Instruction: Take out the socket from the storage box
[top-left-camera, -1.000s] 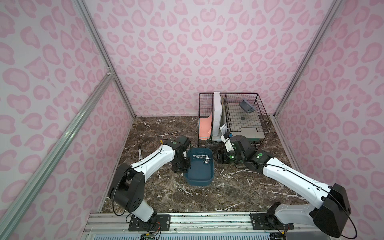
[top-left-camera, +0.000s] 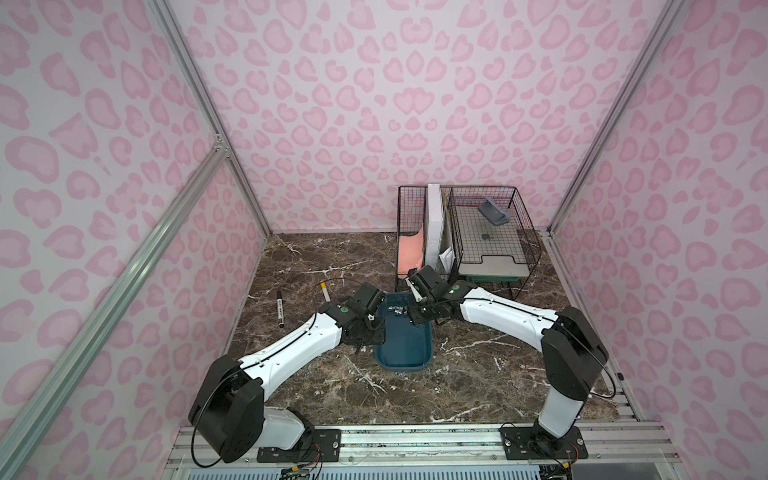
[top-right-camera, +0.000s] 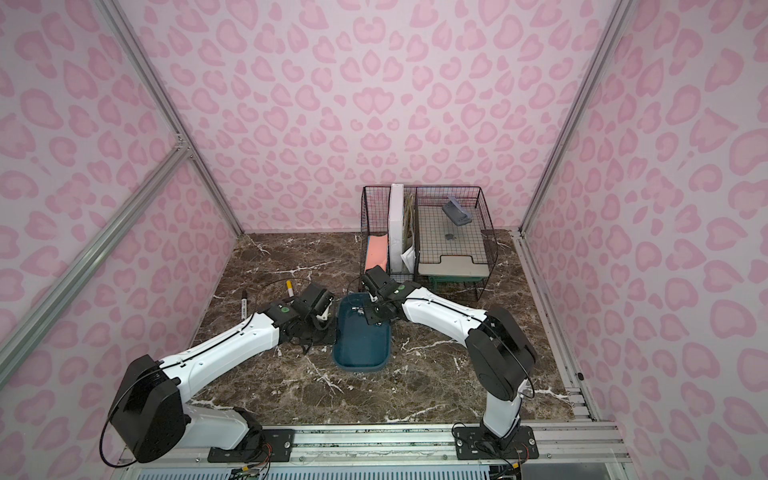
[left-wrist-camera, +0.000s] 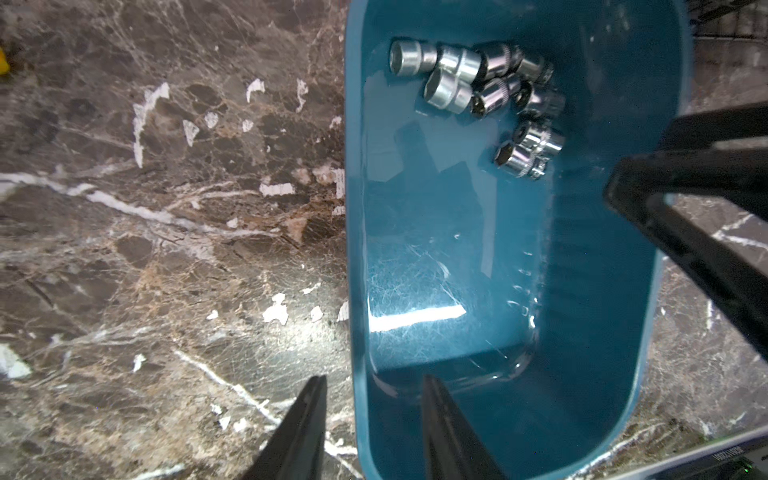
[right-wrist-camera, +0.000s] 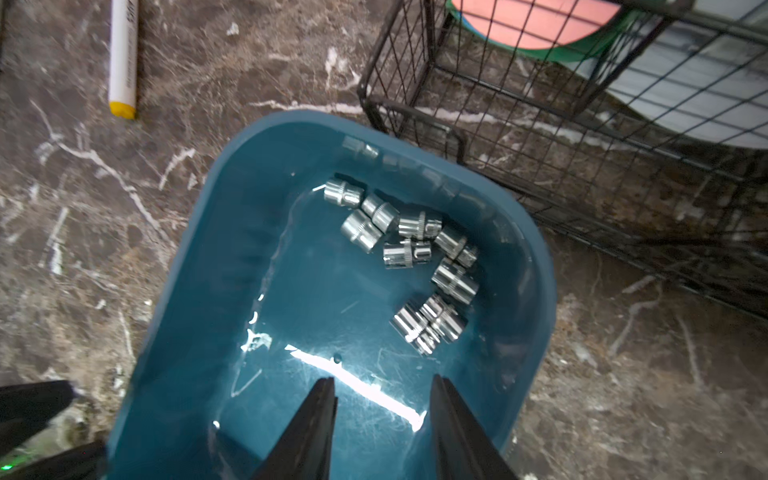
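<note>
The blue storage box (top-right-camera: 361, 353) sits on the marbled table between both arms. Several shiny metal sockets lie loose on its floor, clustered toward the far end; the left wrist view shows the same sockets (left-wrist-camera: 492, 96). My left gripper is part open at the box's left wall, and the rim runs between its fingers in its wrist view; whether they touch it I cannot tell. Above the box's inside, my right gripper is part open, its fingers apart with nothing between them. The sockets lie beyond its fingertips.
Close behind the box stands a black wire rack (top-left-camera: 492, 232) with folders and paper. A yellow-ended marker (right-wrist-camera: 123, 64) and a black-capped marker (top-left-camera: 280, 309) lie at the left. The table's front right is clear.
My right gripper has swung left, from beside the box to over it. The left gripper has shifted slightly at the left rim, and the box has moved a little to the right.
</note>
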